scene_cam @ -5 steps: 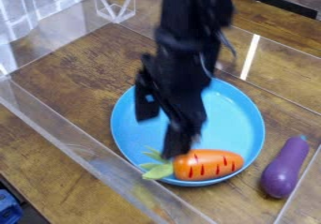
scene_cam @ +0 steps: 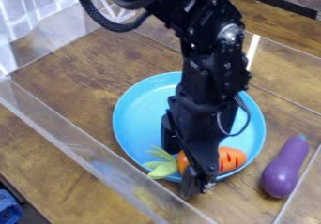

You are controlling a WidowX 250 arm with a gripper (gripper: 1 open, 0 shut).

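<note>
My black gripper [scene_cam: 189, 157] is lowered into the blue plate [scene_cam: 138, 115], open, with its fingers around an orange carrot [scene_cam: 230, 158] that has pale green leaves [scene_cam: 160, 164]. The arm hides the middle of the plate and part of the carrot. A purple eggplant [scene_cam: 284, 167] lies on the wooden surface to the right of the plate.
A clear plastic barrier [scene_cam: 88, 153] runs along the lower left. A blue object [scene_cam: 7, 207] sits at the lower left corner. Bare wood lies left of the plate and behind it.
My gripper has come down from above the plate onto the carrot, which it now largely hides. The plate and eggplant look unmoved.
</note>
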